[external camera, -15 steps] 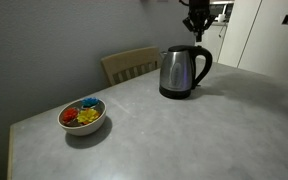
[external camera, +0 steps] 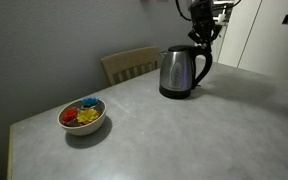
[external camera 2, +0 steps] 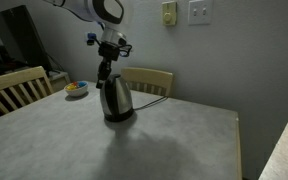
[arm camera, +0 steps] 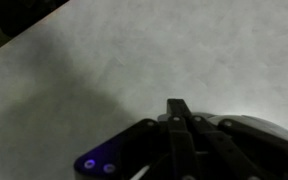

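Note:
A steel kettle [external camera: 178,72] with a black lid, handle and base stands upright on the table; its handle points right in exterior view 1. My gripper [external camera: 199,42] is near the top of the kettle's handle, with its fingers pointing down. In exterior view 2 the gripper [external camera 2: 105,78] overlaps the top of the kettle [external camera 2: 117,100], and I cannot tell whether they touch. The wrist view shows the gripper shut, nothing visible between its fingers, with a pale rounded edge of the kettle [arm camera: 269,127] partly hidden behind it.
A white bowl [external camera: 83,119] holding red, yellow and blue items sits to the kettle's left. Wooden chairs [external camera: 130,65] stand behind the table edge. A cord [external camera 2: 152,103] runs from the kettle's base. The table's front [external camera: 174,140] is clear.
The gripper has come slightly lower over the kettle's lid and handle. Neither the kettle nor the bowl has moved.

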